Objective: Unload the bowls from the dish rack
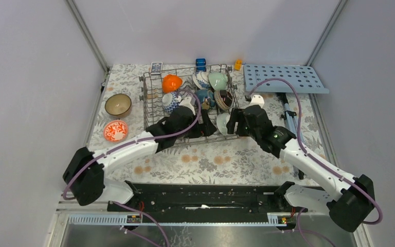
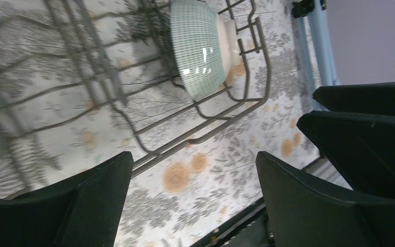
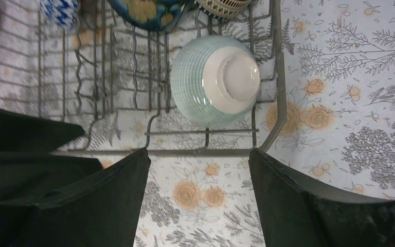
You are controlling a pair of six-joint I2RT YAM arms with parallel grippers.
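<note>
The pale celadon bowl stands on its side in the front right corner of the dish rack. My right gripper is over that corner, open with nothing between its fingertips. My left gripper is open over the front middle, left of that bowl. Orange, blue-and-white, dark blue, brown-striped, white patterned and green bowls sit farther back in the rack.
A tan bowl and an orange patterned bowl lie on the table left of the rack. A perforated blue board and blue rods are on the right. The front table strip is clear.
</note>
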